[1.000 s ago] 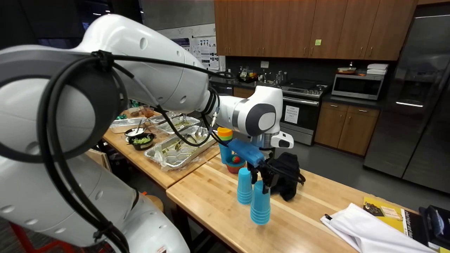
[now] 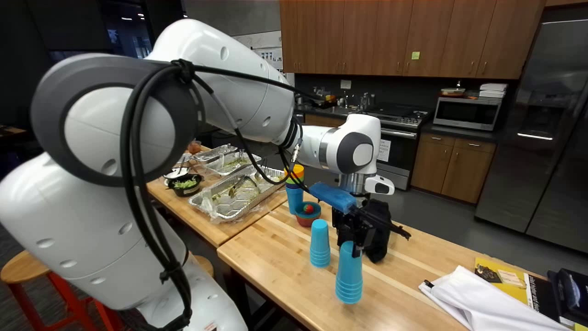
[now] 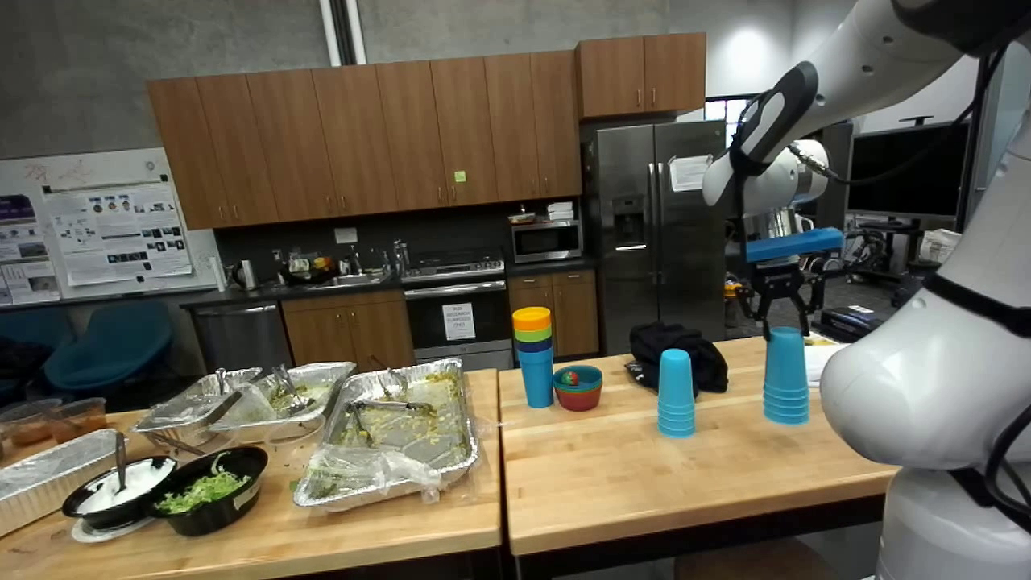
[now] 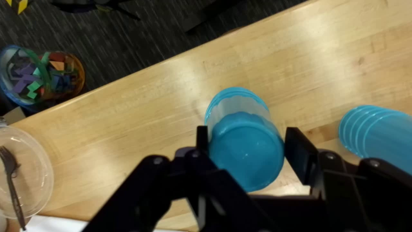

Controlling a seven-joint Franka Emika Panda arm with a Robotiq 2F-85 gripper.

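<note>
My gripper is shut on the closed end of an upside-down stack of blue cups (image 2: 348, 278), one finger on each side. That held stack (image 3: 785, 387) is upright over the right part of the wooden table; whether its bottom rim touches the wood I cannot tell. A second upside-down blue stack (image 2: 319, 242) stands on the table to its left in both exterior views. In the wrist view this other stack (image 4: 380, 133) lies to the right of my fingers, clear of them.
Farther left stand a tower of coloured cups (image 3: 534, 358) and bowls (image 3: 577, 388). A black cloth bundle (image 2: 379, 231) lies behind the stacks, a white cloth (image 2: 485, 303) to the right. Foil trays (image 3: 401, 435) fill the neighbouring table. Bare wood lies in front.
In exterior view 1 the arm and the held cup stack have shifted right and nearer the camera, widening the gap to the other blue stack, which has stayed put.
</note>
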